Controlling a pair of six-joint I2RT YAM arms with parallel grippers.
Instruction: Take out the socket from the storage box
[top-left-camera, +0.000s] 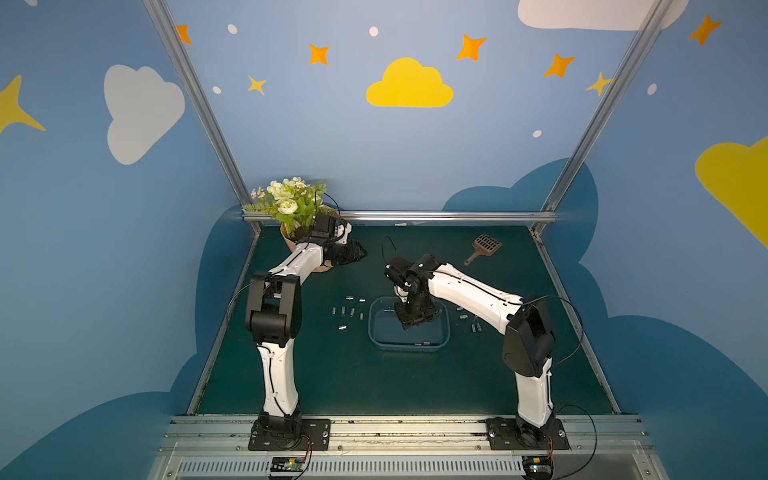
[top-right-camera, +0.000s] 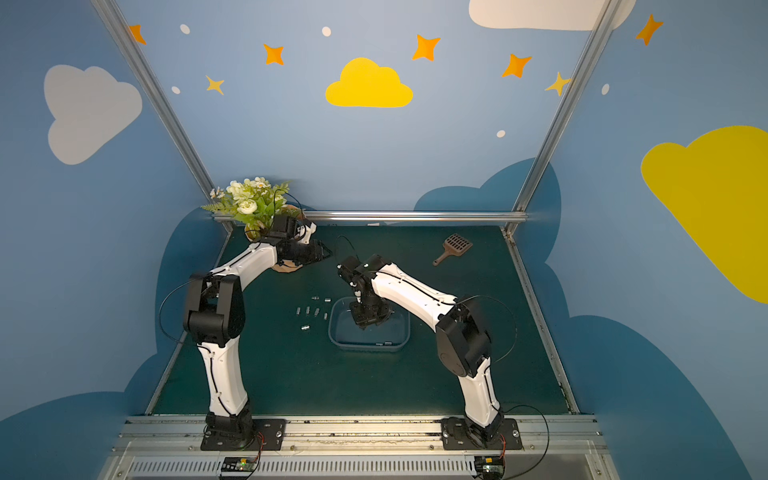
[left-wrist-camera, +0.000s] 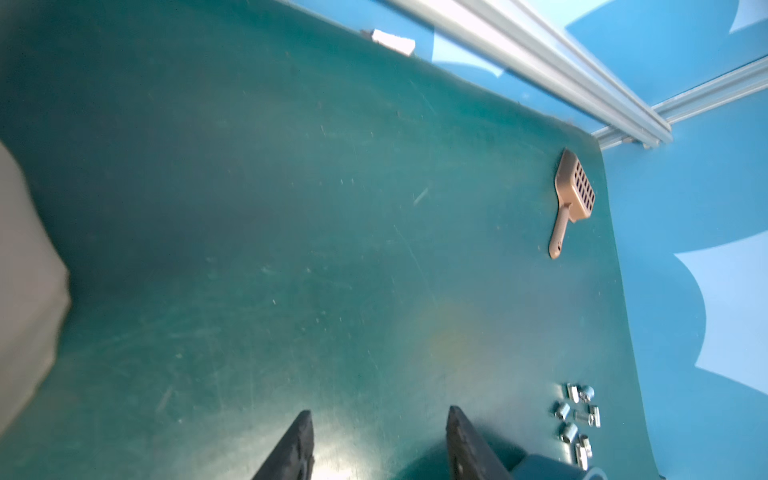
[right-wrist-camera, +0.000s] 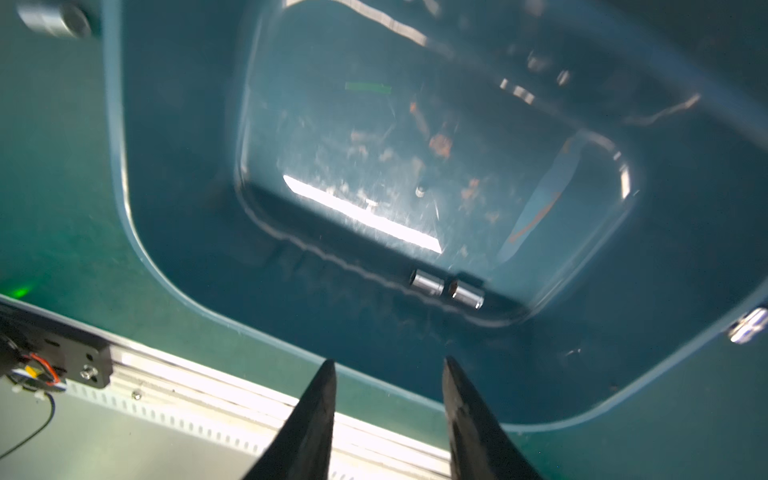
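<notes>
A blue translucent storage box (top-left-camera: 408, 346) sits mid-table. In the right wrist view two silver sockets (right-wrist-camera: 466, 293) lie end to end on its floor along the inner edge. My right gripper hangs over the box, open, with nothing between its fingers; both sockets appear above its fingertips in that view. My left gripper is open and empty, high at the back left beside the flower pot.
Loose metal sockets lie on the table (top-left-camera: 336, 376) both left (top-left-camera: 342, 327) and right of the box. A potted plant (top-left-camera: 288, 206) stands at the back left, a brown slotted scoop (top-left-camera: 485, 246) at the back right.
</notes>
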